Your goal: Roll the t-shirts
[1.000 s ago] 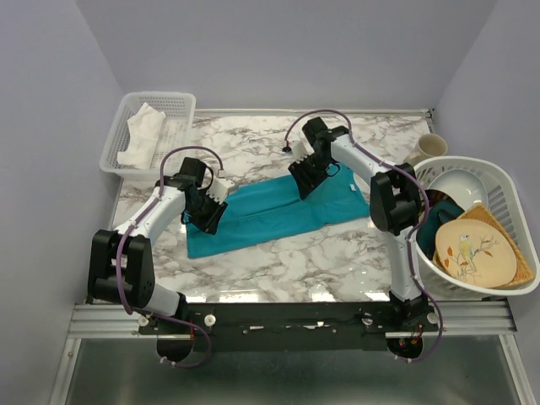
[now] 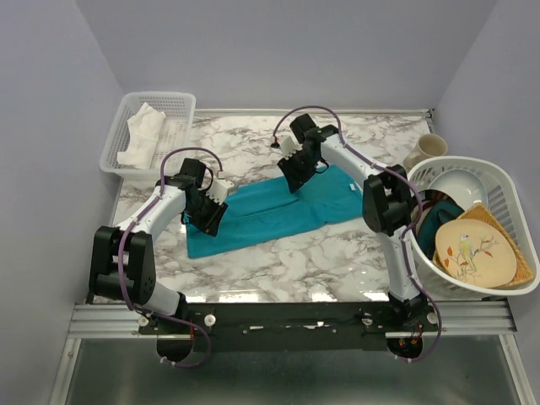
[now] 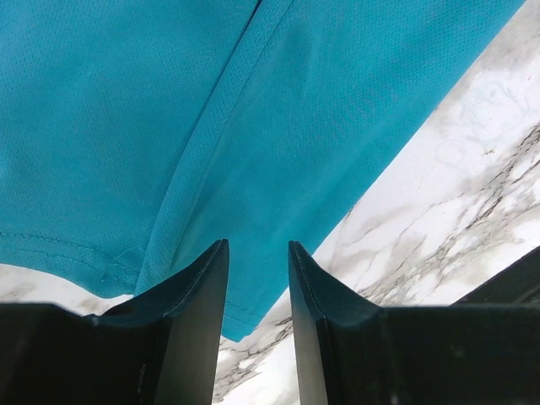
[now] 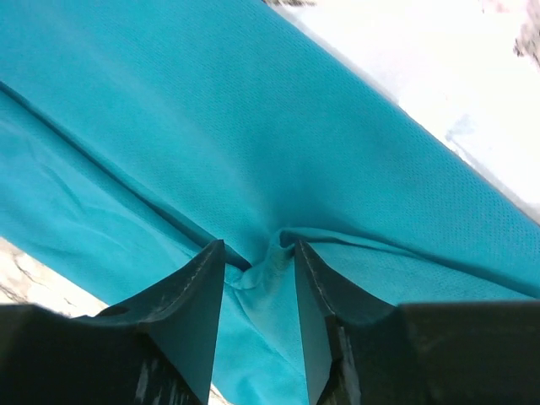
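Observation:
A teal t-shirt [image 2: 278,224] lies folded into a long strip across the marble table, with a lengthwise fold line down its middle. In the left wrist view, bare teal cloth [image 3: 278,160] fills most of the picture. My left gripper [image 2: 213,230] is open over the strip's left end, its fingertips apart with nothing gripped. Toward the strip's middle, my right gripper [image 2: 293,187] stands open. Between and just beyond its fingertips, a small raised pucker of cloth [image 4: 272,263] shows in the right wrist view; it is not clamped.
A white basket [image 2: 184,114] holding a white cloth [image 2: 143,135] stands at the back left. At right are a full white laundry basket [image 2: 499,198] and a beige cup [image 2: 429,147]. Marble in front of the shirt [image 2: 278,274] is clear.
My right gripper has shifted a little left along the shirt. The shirt's right end has not moved. The left arm is unmoved.

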